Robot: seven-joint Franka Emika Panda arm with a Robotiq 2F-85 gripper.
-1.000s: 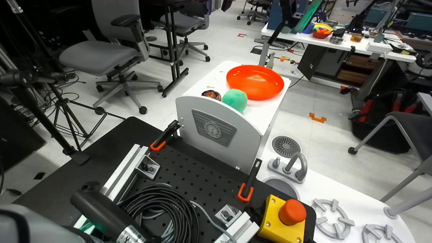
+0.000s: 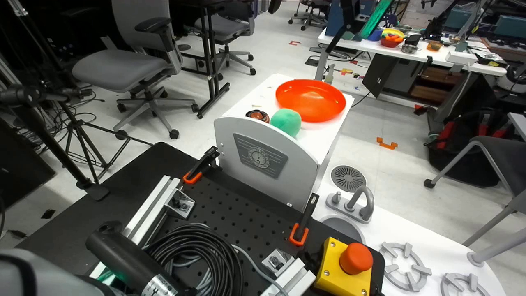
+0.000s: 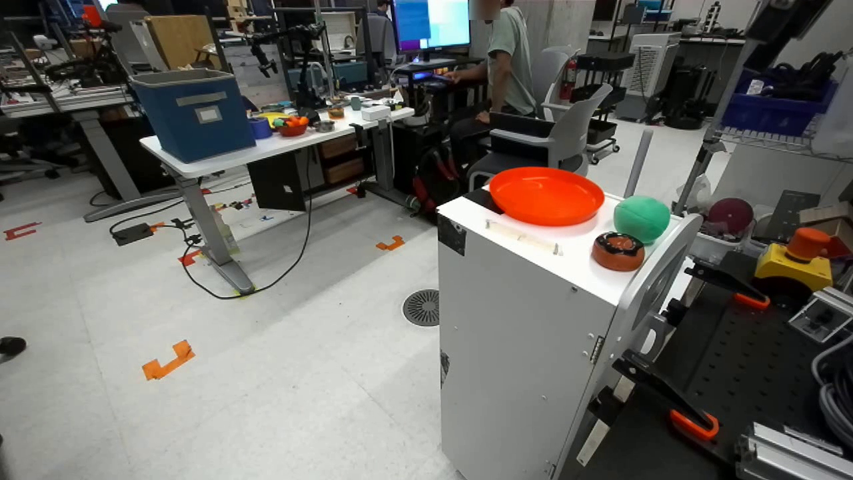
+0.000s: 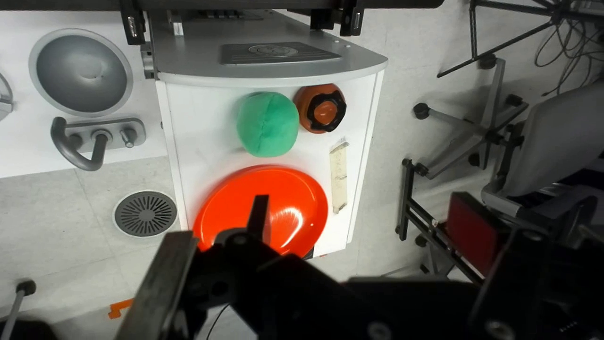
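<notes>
A round green plush toy (image 4: 267,124) and a squat orange-brown toy with a black scalloped top (image 4: 321,108) sit side by side on the white cabinet top (image 3: 512,248). Beyond them, an orange-red plate (image 3: 548,196) takes up the far end; it looks empty in both exterior views. My gripper (image 2: 346,44) hangs high at the top of exterior view 1, open and apart from these objects. Its dark parts cover the lower wrist view and hide some of the plate's edge there. Nothing shows held between its fingers.
The grey curved panel (image 2: 266,158) rises along the cabinet's near edge, beside both toys. A faucet (image 2: 362,204) and a sink bowl (image 4: 81,72) lie to one side. Clamps, a cable coil (image 2: 197,256) and a yellow emergency-stop box (image 2: 345,266) occupy the black table.
</notes>
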